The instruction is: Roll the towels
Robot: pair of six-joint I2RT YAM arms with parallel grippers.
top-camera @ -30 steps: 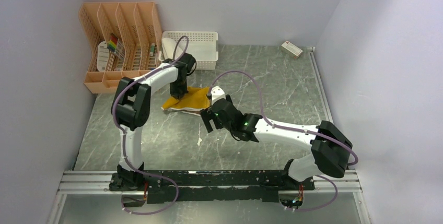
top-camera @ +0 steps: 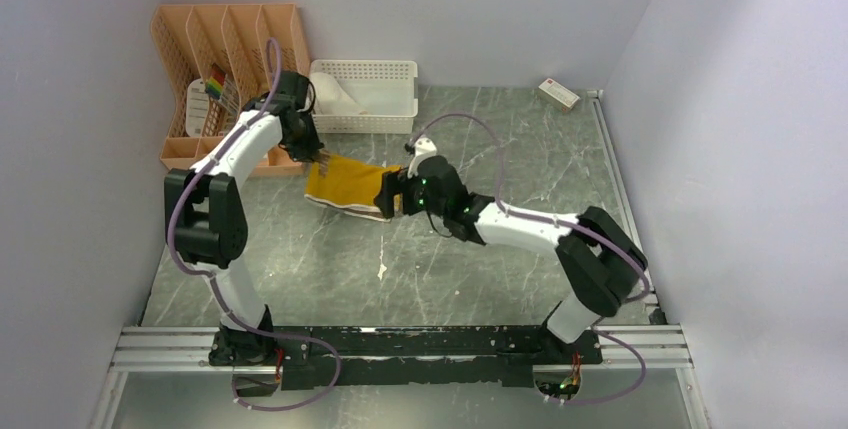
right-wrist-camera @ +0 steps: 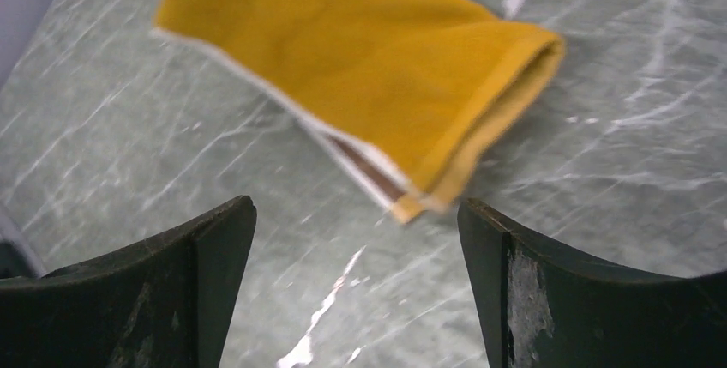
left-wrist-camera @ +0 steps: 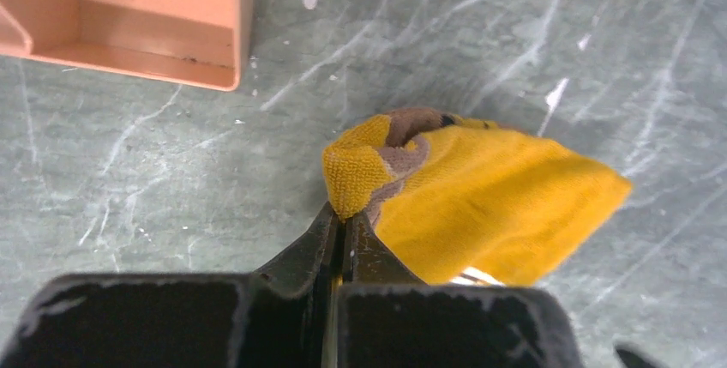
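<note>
On the table lies a folded yellow towel [top-camera: 355,179] with a brown and white striped edge. My left gripper is shut on a bunched corner of the towel [left-wrist-camera: 480,196], at its left end in the top view. In the right wrist view, the folded right end of the towel [right-wrist-camera: 403,85] lies just beyond the parted fingers of my right gripper. Nothing is between those fingers, and the gripper stands open by the towel's right edge.
A peach divided rack [top-camera: 235,79] stands at the back left, close to the left arm. Beside it, a white basket [top-camera: 395,124] has a white towel [top-camera: 333,92] inside. A small box [top-camera: 558,94] lies at the back right. The table's right half is mostly clear.
My left gripper has moved left and back, pulling the towel's left end with it toward the rack. The right gripper has moved back and left toward the towel's right edge.
</note>
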